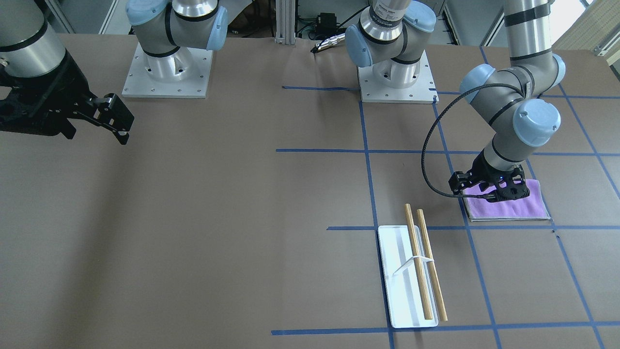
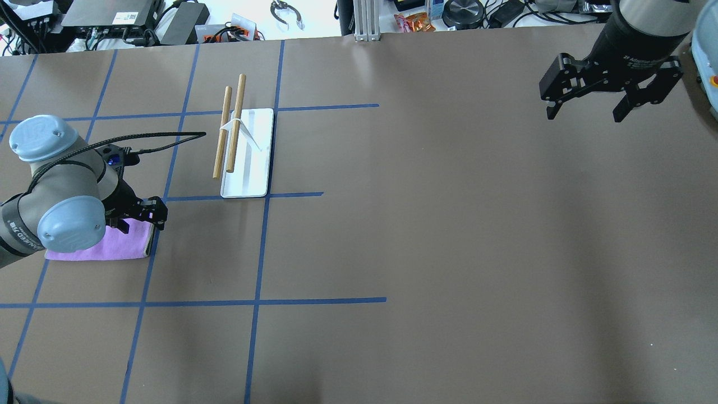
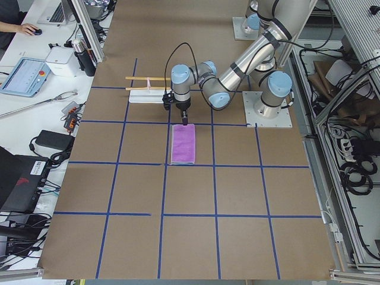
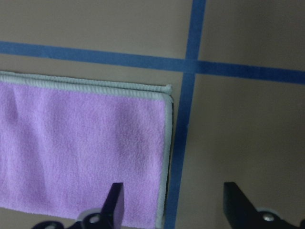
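A folded purple cloth with grey-green edging [image 1: 517, 204] lies flat on the taped grid, also seen in the left view [image 3: 183, 145] and top view [image 2: 101, 249]. My gripper hangs low over one end of the cloth, its fingers wide open. In the left wrist view one finger is over the purple fabric and the other over bare table past the cloth's edge, with nothing gripped.
A white tray [image 1: 395, 296] with two wooden sticks [image 1: 437, 291] on it lies beside the cloth. Another arm's black gripper [image 2: 606, 87] stands at the far side. The table's middle is clear.
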